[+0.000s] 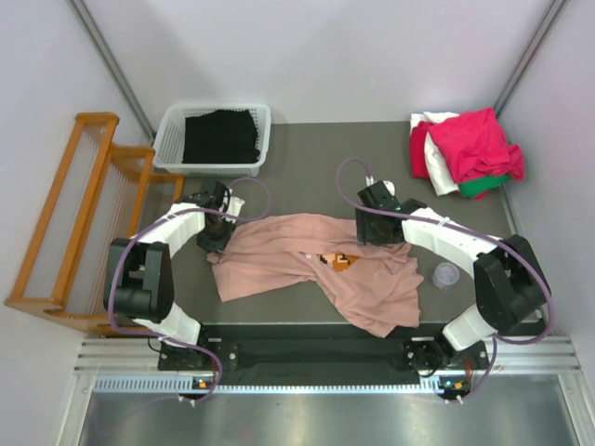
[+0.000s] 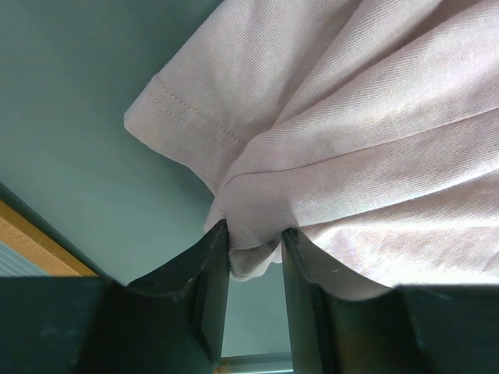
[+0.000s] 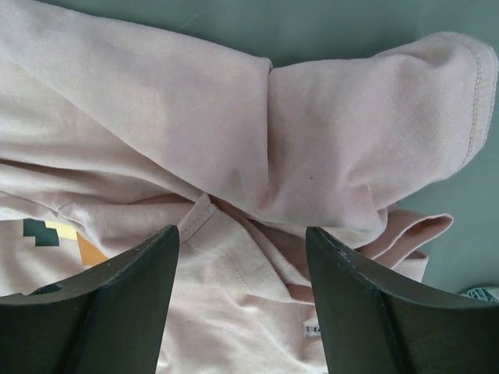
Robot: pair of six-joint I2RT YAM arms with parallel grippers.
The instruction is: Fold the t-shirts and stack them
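Observation:
A pink T-shirt (image 1: 279,242) with an orange print lies spread and rumpled on the grey table. My left gripper is at the shirt's left end, its fingertips around a bunched fold; whether they grip it is unclear, though they are not wide apart. My right gripper stands open above the shirt's right part, over folds and a hem, with nothing visibly between its fingers.
A white basket (image 1: 169,139) with black cloth stands at the back left. Red, white and green garments (image 1: 469,149) are piled at the back right. A wooden rack (image 1: 70,214) borders the left; a small clear container (image 1: 445,275) sits at the right.

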